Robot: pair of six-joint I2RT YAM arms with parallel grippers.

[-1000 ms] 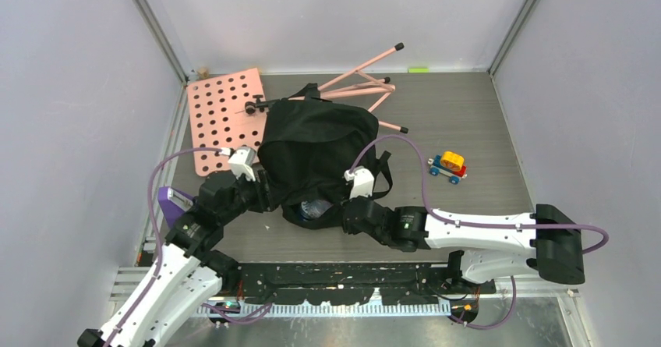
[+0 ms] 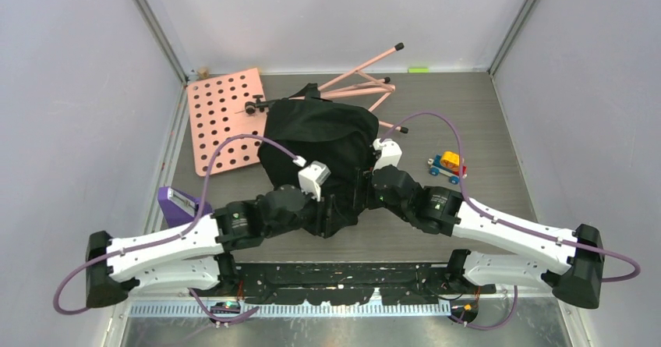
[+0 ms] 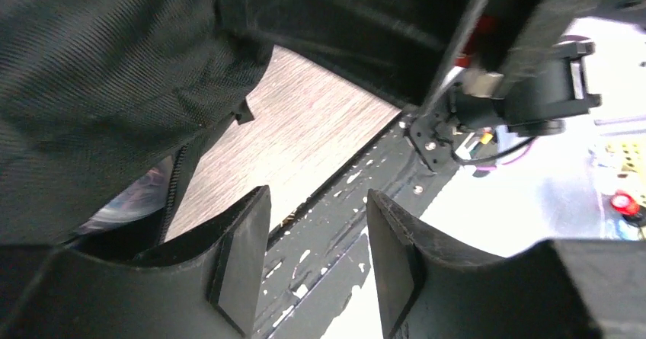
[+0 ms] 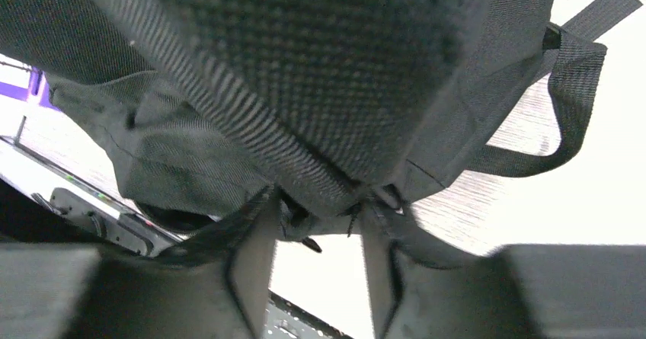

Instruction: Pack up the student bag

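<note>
The black bag (image 2: 316,132) lies in the middle of the table, its fabric folded. My left gripper (image 2: 323,214) is at the bag's front; in the left wrist view its fingers (image 3: 240,255) stand apart with nothing visible between them, beside the dark fabric (image 3: 99,80), where a clear plastic item (image 3: 137,194) shows inside. My right gripper (image 2: 360,187) is at the bag's right side; in the right wrist view its blurred fingers stand apart around the lower edge of a fabric fold (image 4: 305,110). Whether they touch it is unclear.
A pink perforated board (image 2: 218,121) lies left, pink folded legs (image 2: 358,90) behind the bag, a toy car (image 2: 450,168) at right, and a purple case (image 2: 175,207) at left. Bare table lies right of the bag.
My left gripper has swung right and forward to the bag's front. My right gripper moved up and right along the bag's side.
</note>
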